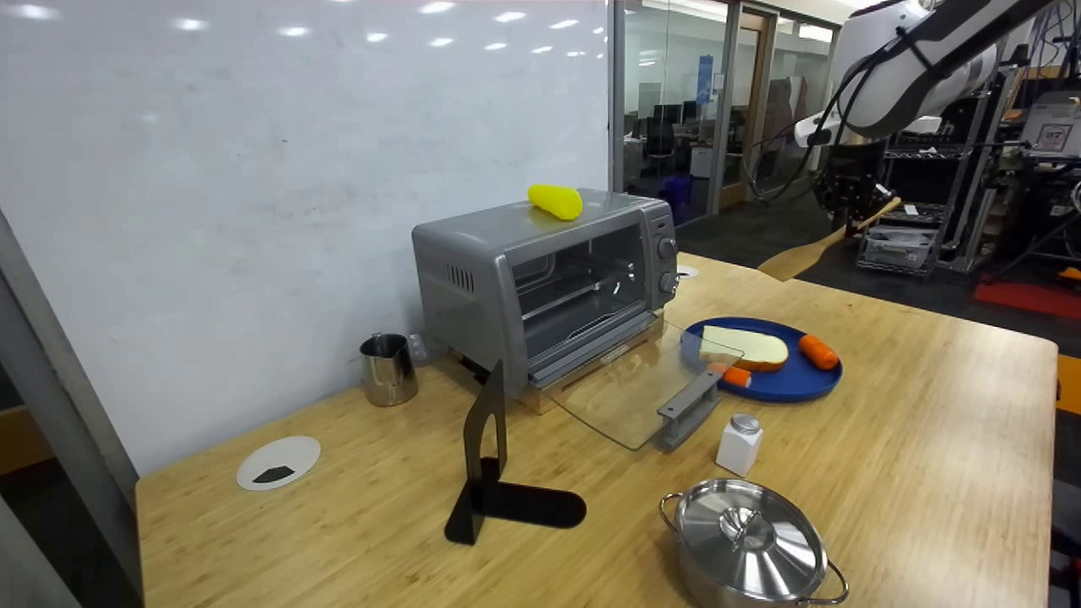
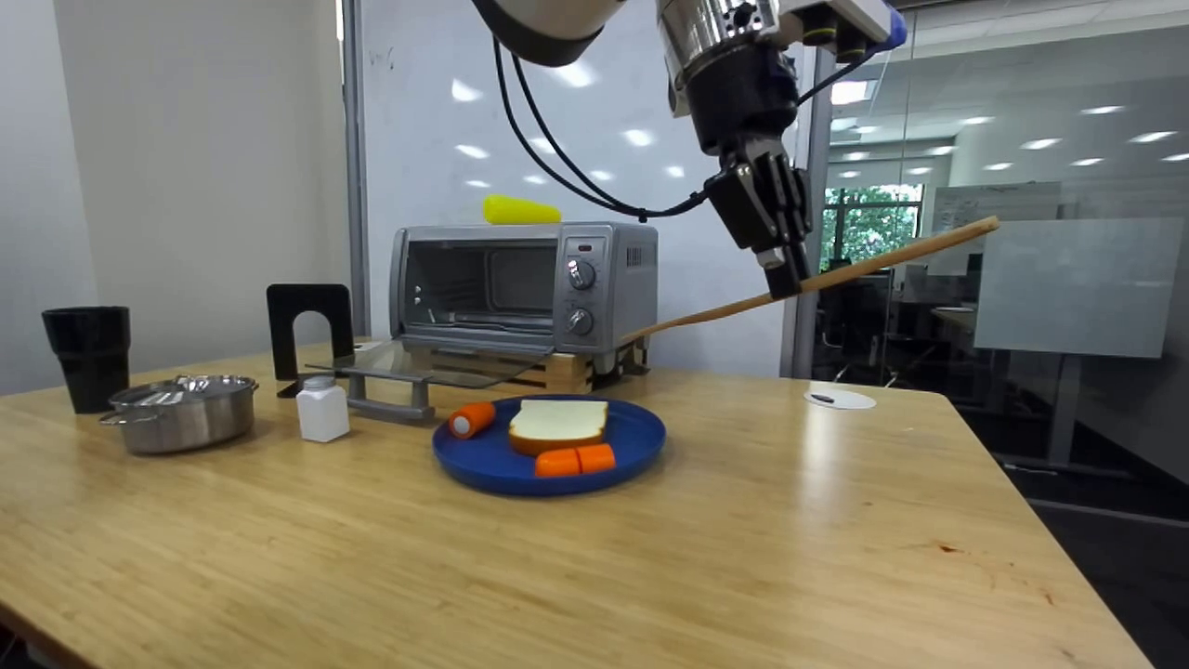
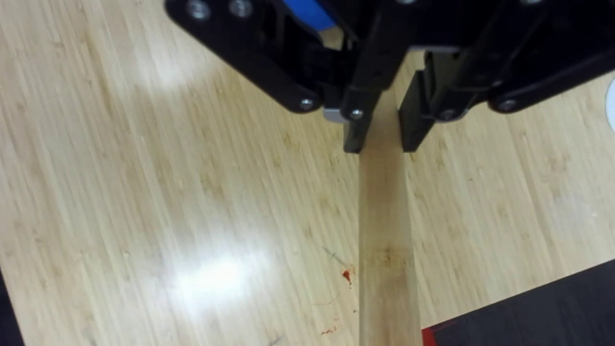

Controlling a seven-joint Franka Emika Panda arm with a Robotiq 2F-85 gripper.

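Note:
A wooden spatula (image 2: 892,263) is pinched by my gripper, whose dark fingers press on both sides of its handle. In exterior view 2 it slants in the air, its flat blade low towards the toaster oven (image 2: 607,279) and its handle end raised to the right. Exterior view 1 has the spatula blade (image 1: 795,262) above the far table edge, beyond the blue plate (image 1: 811,390). On that plate lie a slice of bread (image 2: 557,422) and orange carrot pieces (image 2: 473,419). The oven's glass door (image 1: 638,395) hangs down, leaving its inside visible.
A yellow object (image 1: 555,201) rests on the oven. Left of the plate in exterior view 2 stand a white shaker (image 2: 323,411), a lidded pot (image 2: 184,414), a black stand (image 2: 283,334) and a black cup (image 2: 89,357). The table's right side is clear there.

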